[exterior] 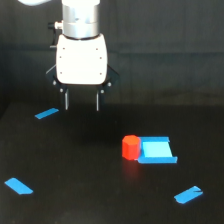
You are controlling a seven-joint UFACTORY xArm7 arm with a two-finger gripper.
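Observation:
A small red block (131,147) stands on the dark table, right of the middle. Just right of it lies a pale square patch (157,150) edged with blue tape; the block is at its left side, and I cannot tell whether the two touch. My gripper (82,104) hangs in the upper left, pointing down, well behind and left of the block. Its two fingers are spread apart, and nothing shows between them.
Strips of blue tape lie on the table: one at the back left (47,113), one at the front left (18,186) and one at the front right (188,195). The dark surface among them is clear.

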